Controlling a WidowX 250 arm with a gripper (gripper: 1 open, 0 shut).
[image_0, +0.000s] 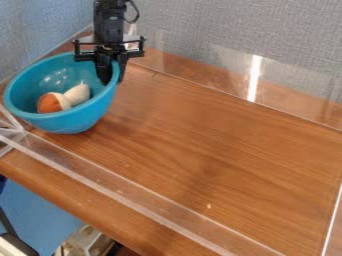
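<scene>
A blue bowl (60, 112) sits at the left of the wooden table, holding a toy (54, 102) with an orange part and a pale part. My black gripper (108, 70) is at the bowl's back right rim, fingers pointing down over it. I cannot tell whether it is shut on the rim.
The wooden table (214, 160) is clear to the right of the bowl. Grey walls stand behind and to the left, and clear strips run along the table's edges.
</scene>
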